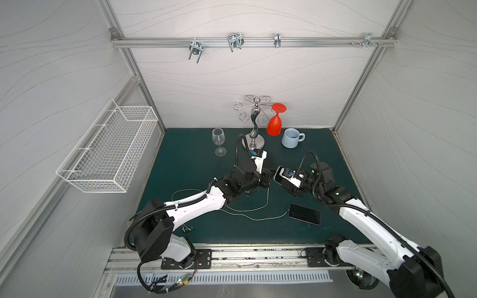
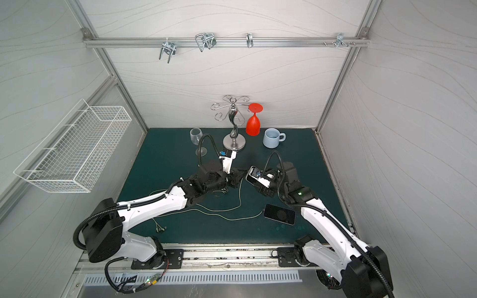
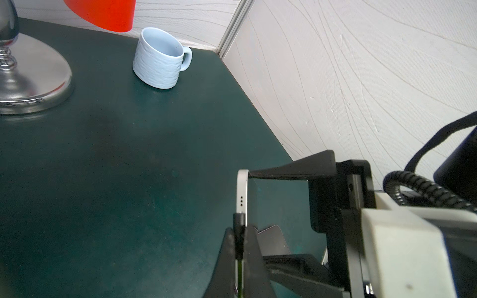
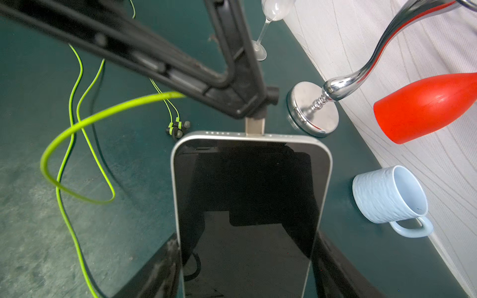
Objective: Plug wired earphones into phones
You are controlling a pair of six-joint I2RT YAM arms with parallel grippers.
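Note:
My right gripper is shut on an upright phone point(image 4: 251, 183), gripping its sides. My left gripper is shut on the green earphone's plug point(image 3: 239, 223) at the phone's top edge; a metal piece point(image 4: 255, 126) shows between black plug and phone, and I cannot tell how far it is inserted. The green cable point(image 4: 114, 109) loops away from it, with earbuds point(image 4: 177, 129) lying on the table. A second phone point(image 1: 304, 214) lies flat at the front right, a pale cable point(image 1: 253, 218) running to its left end.
At the back stand a wine glass point(image 1: 219, 141), a metal stand point(image 1: 253, 143) with an upturned red cup point(image 1: 274, 125) on it, and a blue mug point(image 1: 290, 140). A wire basket point(image 1: 109, 149) hangs on the left wall. The table's back left is mostly clear.

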